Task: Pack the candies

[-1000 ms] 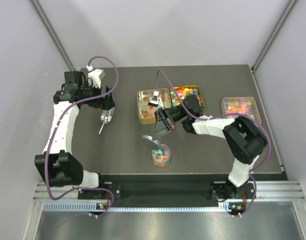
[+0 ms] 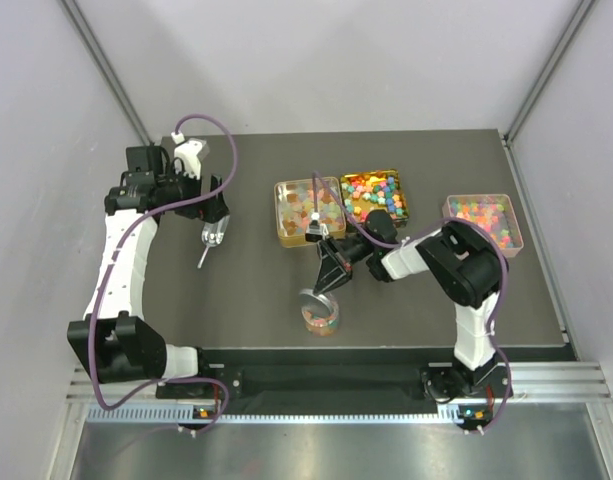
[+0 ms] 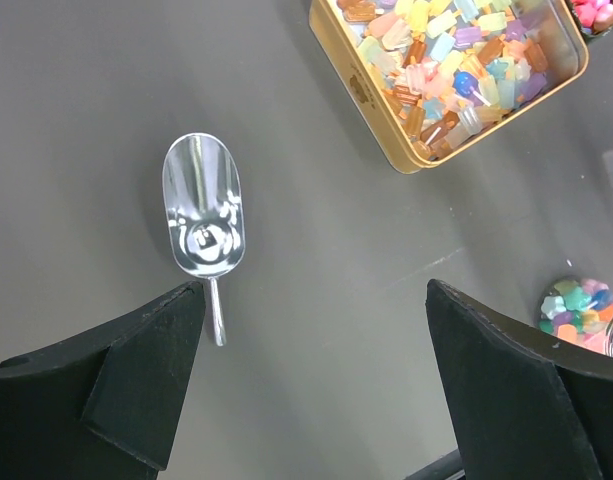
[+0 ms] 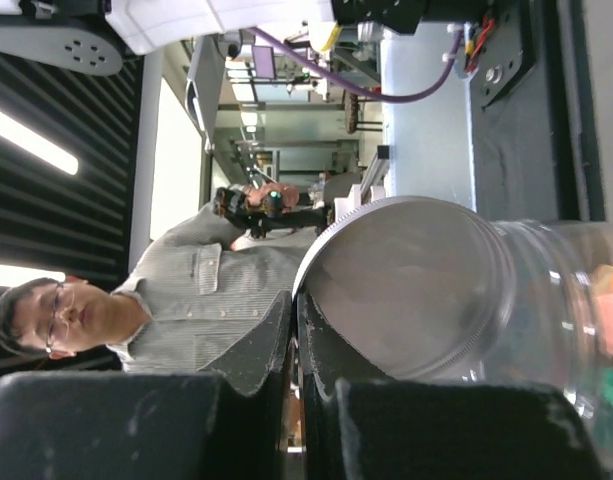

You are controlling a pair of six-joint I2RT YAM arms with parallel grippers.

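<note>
My right gripper (image 2: 324,280) is shut on the rim of a round silver lid (image 4: 406,280), which it holds tilted at the top of a clear jar (image 2: 321,322) of colourful candies near the table's front edge. Part of the jar also shows at the right of the left wrist view (image 3: 578,318). My left gripper (image 2: 216,200) stands open above a steel scoop (image 3: 201,205) lying on the left of the table, nothing between its fingers.
Behind the jar are a tub of wrapped candies (image 2: 291,215) and a gold tray of bright candies (image 2: 374,195). A pink-rimmed box of candies (image 2: 483,220) stands at the right. The table is clear around the scoop.
My right gripper has brought the lid from left of and above the jar down onto its top, shifting slightly right. The left arm has barely moved.
</note>
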